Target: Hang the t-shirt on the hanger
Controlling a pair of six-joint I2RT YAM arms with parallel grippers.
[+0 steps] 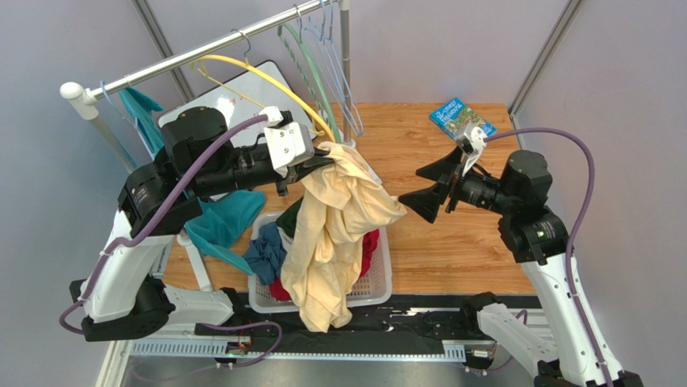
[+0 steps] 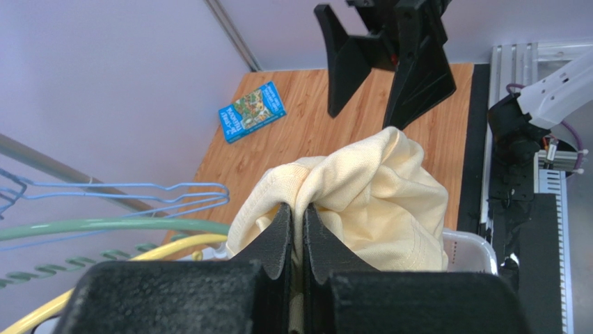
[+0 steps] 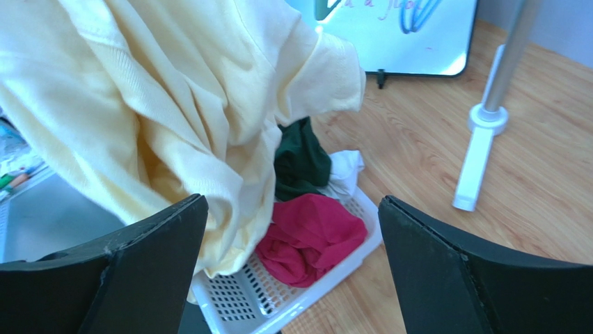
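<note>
A cream t shirt (image 1: 339, 234) hangs from my left gripper (image 1: 310, 165), which is shut on it; in the left wrist view the cloth (image 2: 376, 202) runs between the fingertips. Its lower part falls over the white basket (image 1: 383, 270). My right gripper (image 1: 423, 185) stands open just right of the cloth, nothing between its fingers. In the right wrist view the shirt (image 3: 174, 104) fills the upper left. A yellow hanger (image 1: 266, 76) hangs on the rail (image 1: 201, 48) above and behind the left gripper.
Blue and green hangers (image 1: 310, 60) hang at the rail's right end. Teal cloth (image 1: 218, 222) drapes at left. Red, blue and dark green clothes lie in the basket. A whiteboard (image 1: 201, 109) stands behind. The table's right side is clear apart from a book (image 1: 462, 121).
</note>
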